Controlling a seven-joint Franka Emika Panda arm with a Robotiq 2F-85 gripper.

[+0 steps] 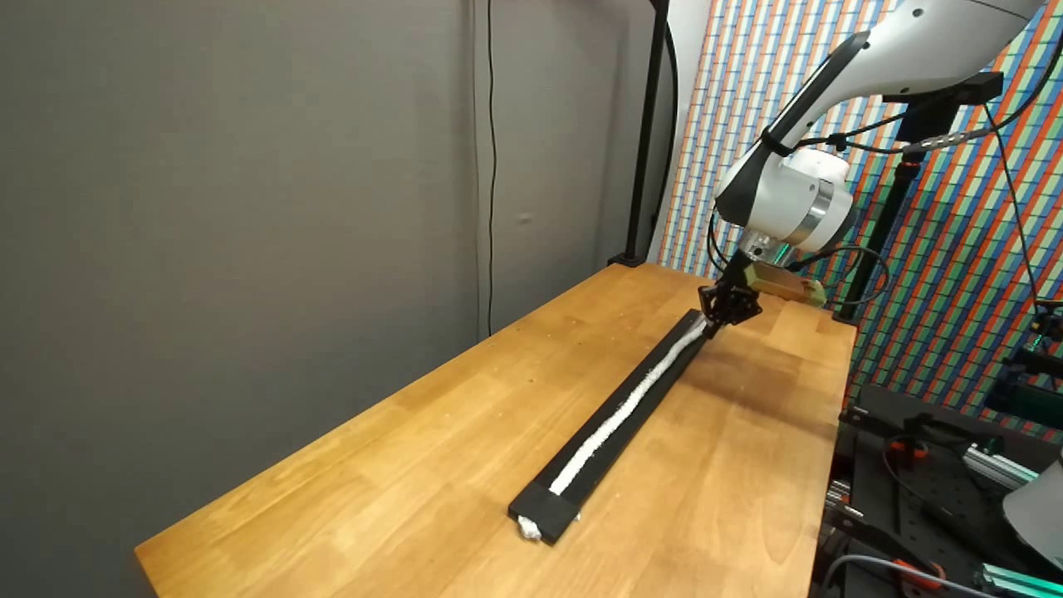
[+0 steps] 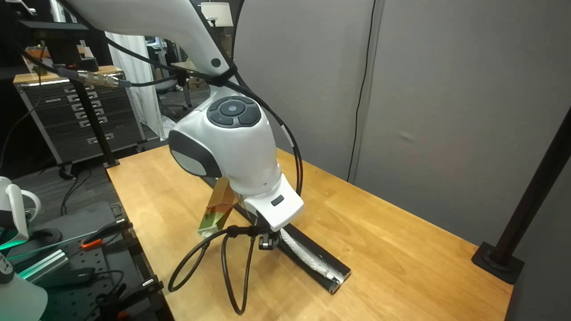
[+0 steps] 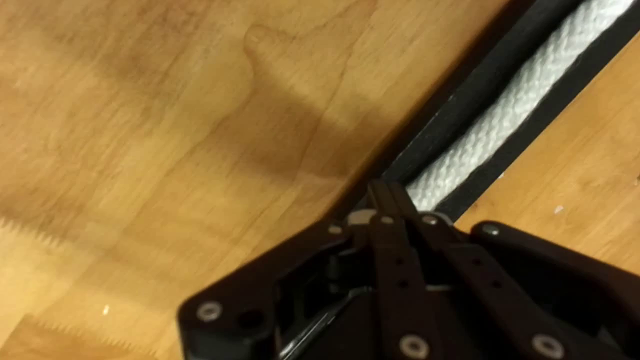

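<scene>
A white braided rope runs lengthwise along a long black channel lying on the table. At the near end a tuft of the rope pokes out past the channel's black cover. My gripper is down at the channel's far end. Seen from the wrist, the gripper is shut, its fingertips side by side at the edge of the rope and the black channel wall. Nothing shows between the fingers; whether the tips touch the rope cannot be told. In the second exterior view the arm hides the channel's middle.
The wooden table is bare around the channel apart from tiny white specks. A black post stands at a table corner, with a grey wall alongside. Cables loop loosely beneath my wrist.
</scene>
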